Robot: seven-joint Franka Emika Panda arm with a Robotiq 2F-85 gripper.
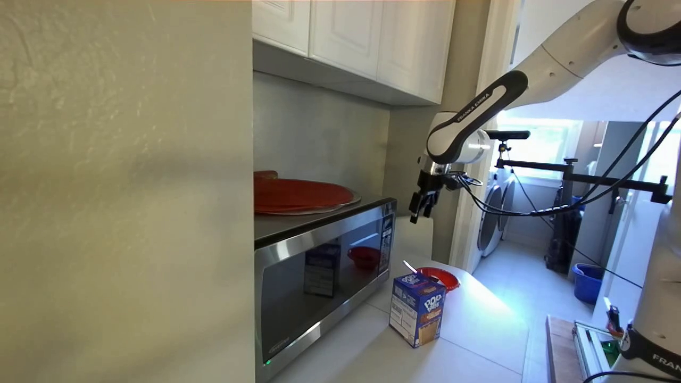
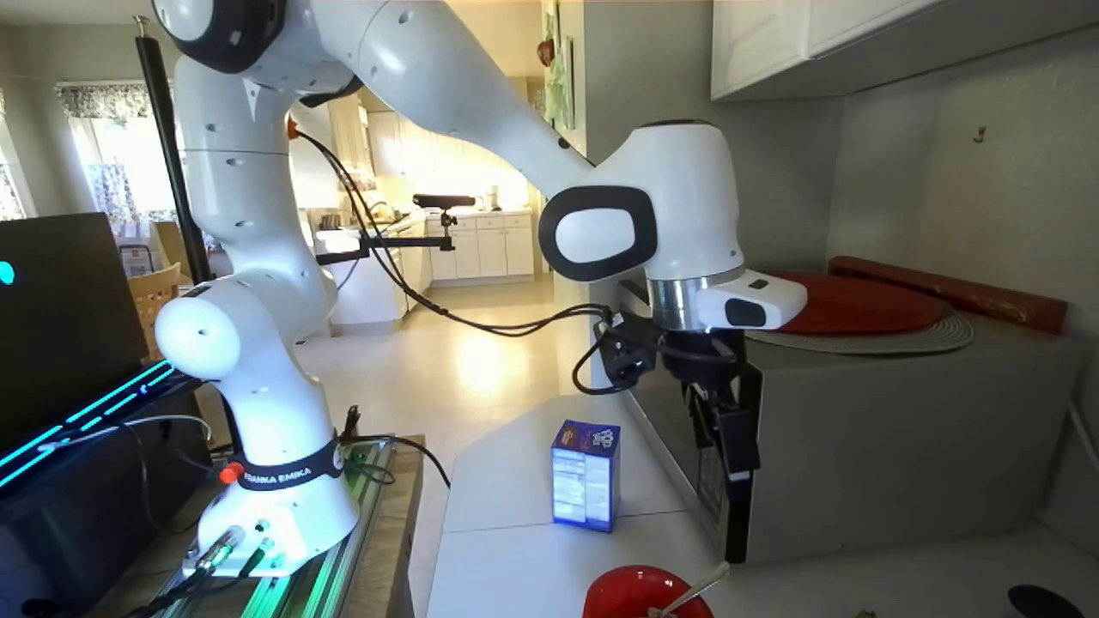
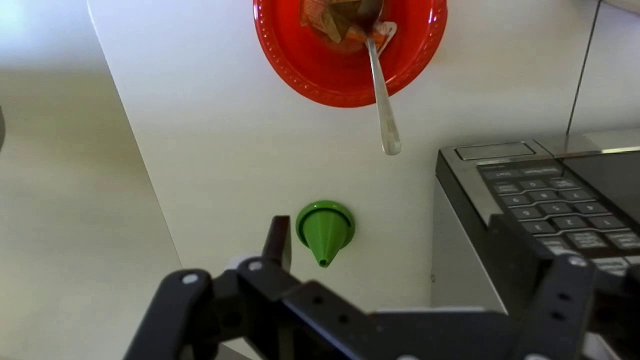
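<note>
Below my gripper in the wrist view, a small green cone-shaped piece (image 3: 324, 231) with a round rim lies on the white counter. My gripper is open and holds nothing. It hangs in the air, well above the counter, and its left finger (image 3: 277, 243) appears just beside the cone in that view. A red bowl (image 3: 336, 90) stands farther up, with wrappers inside and a metal spoon (image 3: 384, 114) leaning over its rim. In exterior view 1 the gripper (image 1: 419, 219) is above and behind the bowl (image 1: 447, 278); the cone is not visible there.
A microwave (image 1: 325, 281) bearing a red round lid or mat (image 1: 300, 194) stands close beside the gripper. A blue Pop-Tarts box (image 1: 418, 309) stands upright near the bowl. White cabinets (image 1: 351, 38) hang overhead. The counter's front stretch is clear.
</note>
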